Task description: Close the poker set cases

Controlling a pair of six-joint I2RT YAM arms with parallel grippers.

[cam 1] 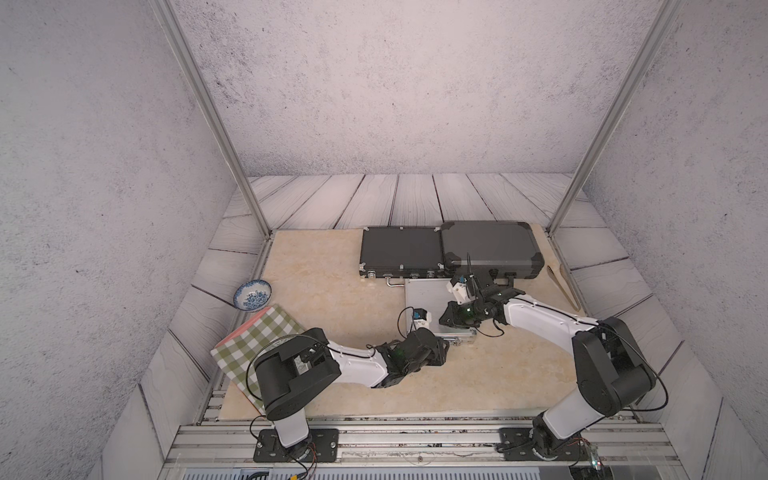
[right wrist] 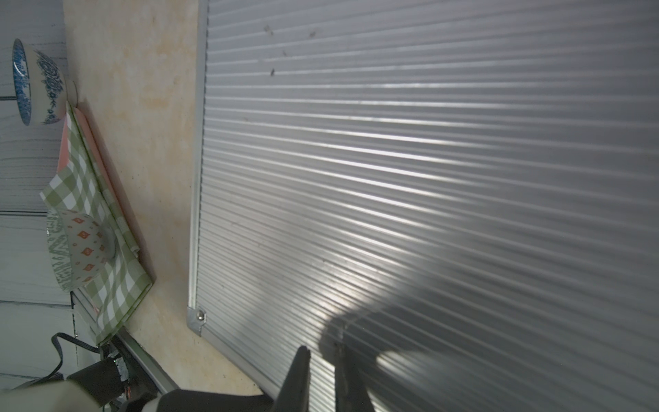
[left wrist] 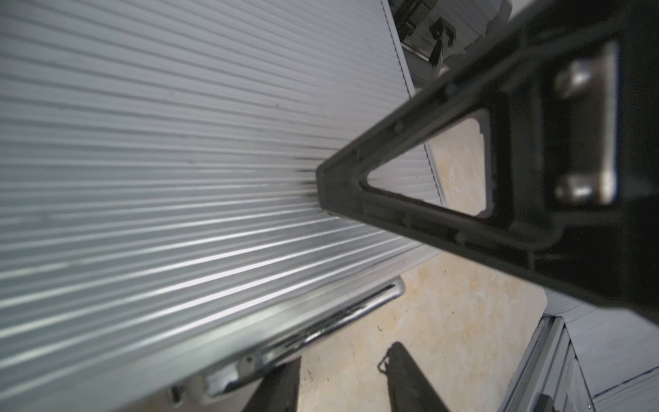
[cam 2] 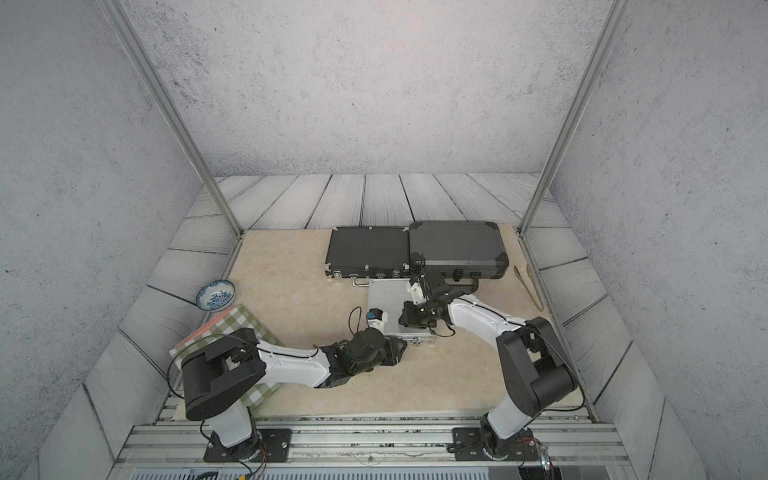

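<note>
A silver ribbed case lies flat, lid down, in the middle of the table, in front of two shut dark cases. My left gripper is at the case's front edge, low beside its handle; my right gripper fills much of the left wrist view, and the left one's own fingertips are apart at the bottom. My right gripper rests on the silver lid; in the right wrist view its fingertips are close together over the ribbed surface, and what is between them is unclear.
A blue-patterned bowl and a folded checked cloth are on the left. A wooden utensil lies along the right edge. The table's back left is clear.
</note>
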